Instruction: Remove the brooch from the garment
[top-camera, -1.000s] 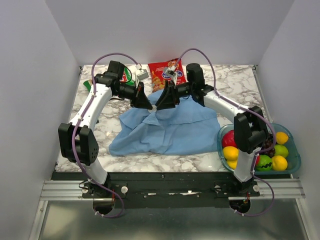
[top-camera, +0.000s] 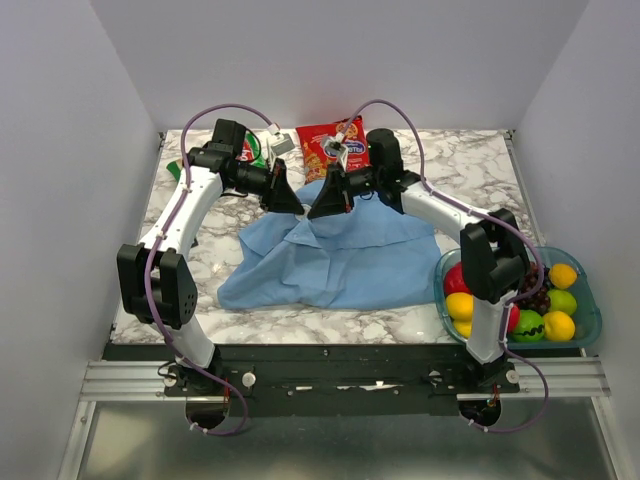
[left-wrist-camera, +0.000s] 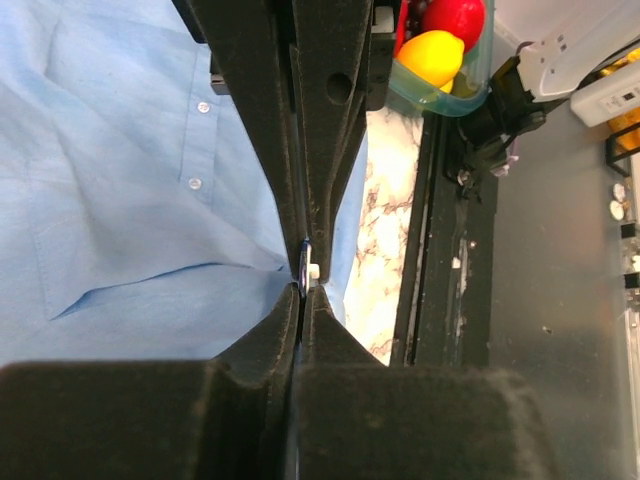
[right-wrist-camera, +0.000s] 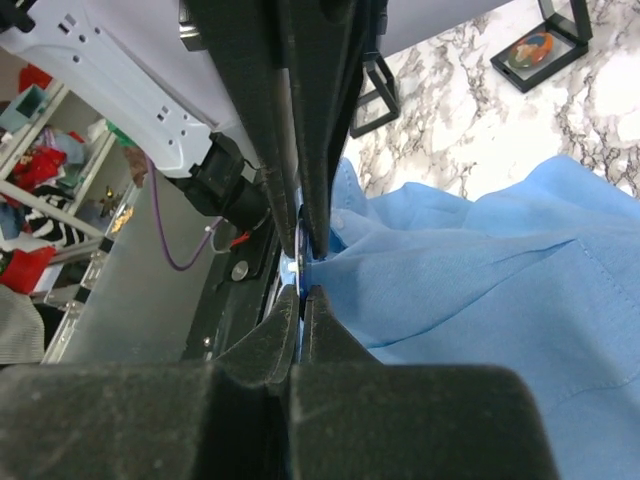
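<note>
The blue garment (top-camera: 330, 265) lies rumpled on the marble table, its white buttons (left-wrist-camera: 203, 107) showing in the left wrist view. My left gripper (top-camera: 301, 212) and right gripper (top-camera: 312, 214) meet tip to tip over it. Between their tips is a thin, shiny sliver, apparently the brooch (left-wrist-camera: 306, 262) seen edge-on, with a small white bit beside it. In the right wrist view the sliver (right-wrist-camera: 299, 255) runs into my right fingertips, which are shut on it. My left fingers stand close together; whether they grip it cannot be told.
A bowl (top-camera: 592, 330) of fruit stands at the right front. Red snack bag (top-camera: 316, 150) and green bag (top-camera: 250, 150) are at the back. A small dark case (right-wrist-camera: 541, 60) with a coloured oval lies open on bare marble.
My right gripper's fingers, spread apart a second ago, have come together at the sliver. The left arm and the garment look nearly unchanged.
</note>
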